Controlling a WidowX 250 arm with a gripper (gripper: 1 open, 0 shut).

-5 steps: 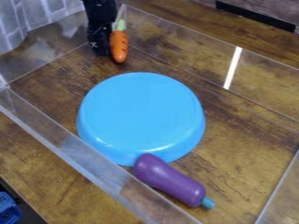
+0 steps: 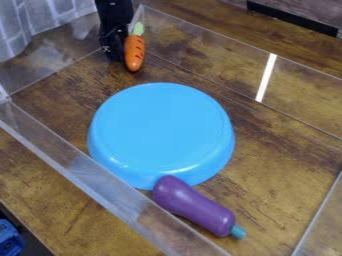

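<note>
A black gripper (image 2: 115, 38) is at the top left of the camera view, close beside a toy carrot (image 2: 134, 53) with an orange body and pale green top; whether its fingers hold the carrot is unclear. A blue disc (image 2: 160, 130), like an upturned plate or bowl, lies in the middle of the wooden surface. A purple toy eggplant (image 2: 194, 204) with a teal tip lies at the disc's lower front edge.
Clear walls (image 2: 67, 170) border the wooden surface. A light cloth or sheet (image 2: 34, 30) is at the top left. Bare wood (image 2: 267, 150) lies right of the disc. A blue object (image 2: 8, 240) sits outside at the lower left.
</note>
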